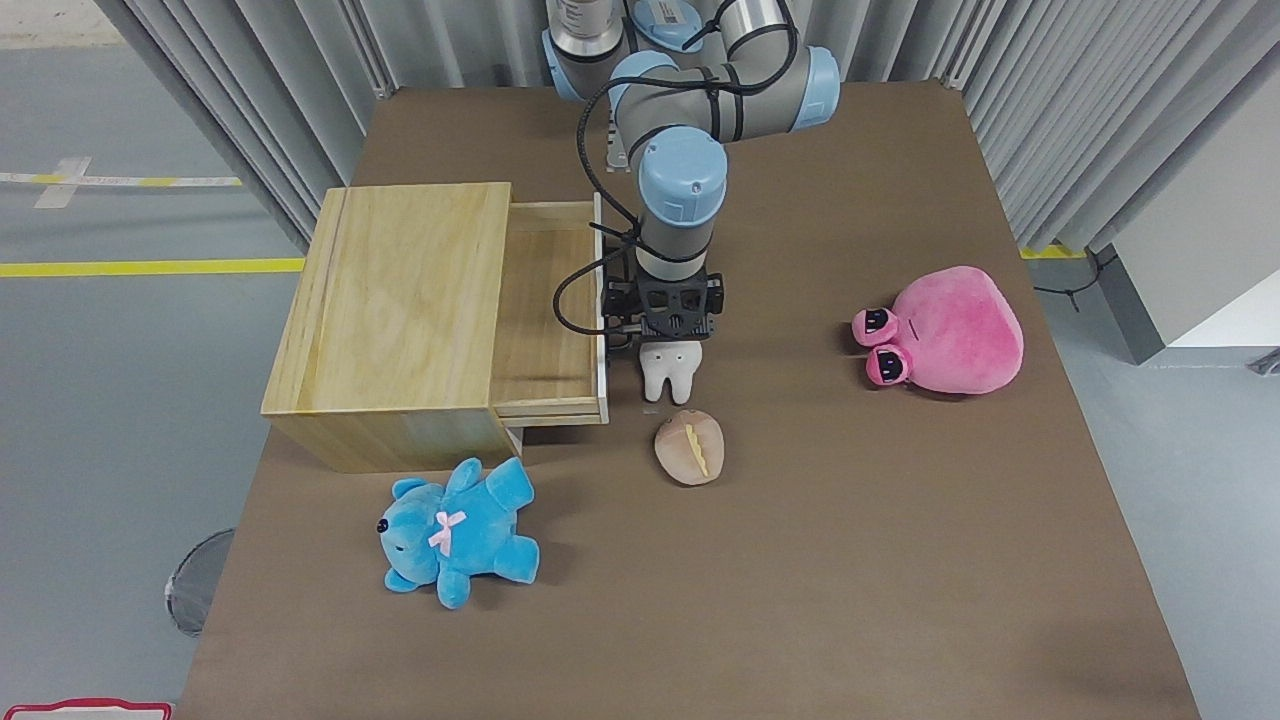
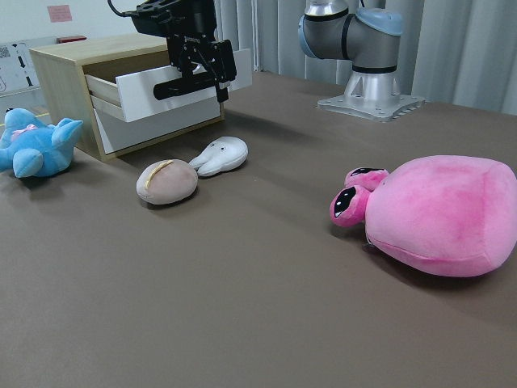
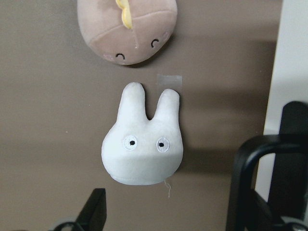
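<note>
A wooden cabinet [image 1: 384,312] stands at left with its drawer [image 1: 542,312] pulled out, its white front [image 2: 145,95] facing the table. My gripper [image 2: 194,81] is at that drawer front; in the wrist view its black fingers show at the lower edge and right, over the white panel, but whether they are closed on it cannot be told. A white rabbit-like plush [image 3: 142,149] lies on the table below the gripper. Beside it is a beige round plush [image 3: 126,29] with a yellow crest.
A blue bear [image 1: 462,534] lies in front of the cabinet, and a pink plush [image 1: 948,330] lies on the right. The table's near part [image 1: 840,576] is clear.
</note>
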